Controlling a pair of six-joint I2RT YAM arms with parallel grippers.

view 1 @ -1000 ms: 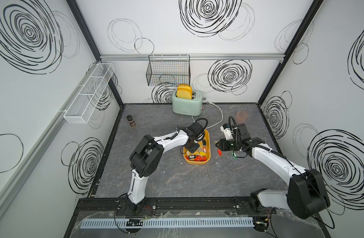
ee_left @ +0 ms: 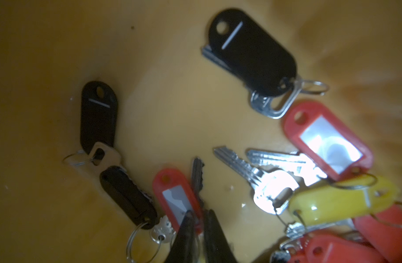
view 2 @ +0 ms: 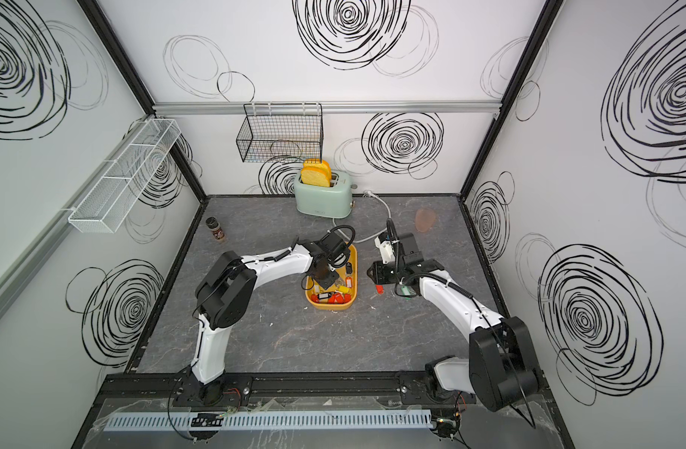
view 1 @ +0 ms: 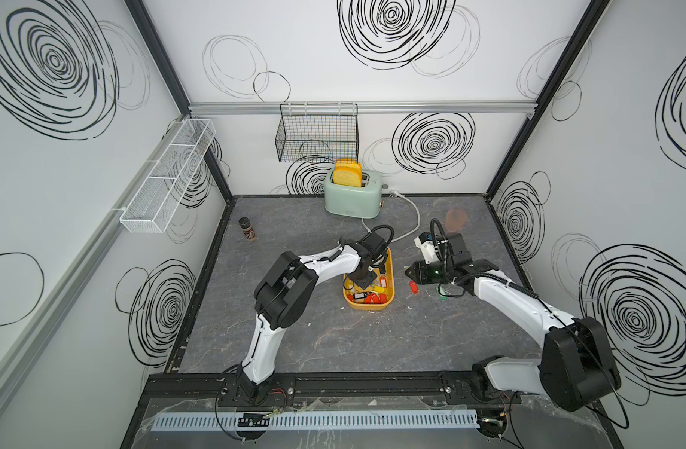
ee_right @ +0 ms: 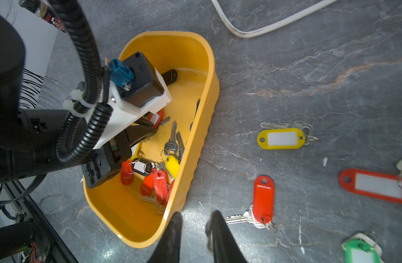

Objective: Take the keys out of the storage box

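Note:
The yellow storage box (ee_right: 201,127) holds several keys with tags. My left gripper is down inside it, fingertips a narrow gap apart, over the lower end of a red-tagged key (ee_left: 172,192); contact is unclear. Around it are black tags (ee_left: 253,52), a red tag with a white label (ee_left: 328,138), a yellow tag (ee_left: 341,199) and more red tags at lower right. Outside the box, my right gripper stands open above the table, empty. Right of the box lie a yellow-tagged key (ee_right: 282,138), red tags (ee_right: 263,199) (ee_right: 376,185) and a green tag (ee_right: 361,252).
A green toaster (view 1: 353,196) with toast stands at the back, its white cable (ee_right: 262,30) running behind the box. A spice jar (view 1: 246,228) is at the far left. Wire baskets hang on the walls. The table's front is mostly clear.
The left arm has shifted slightly to the right at its elbow, its gripper staying in the box. The box has slid slightly left. The right arm looks nearly still.

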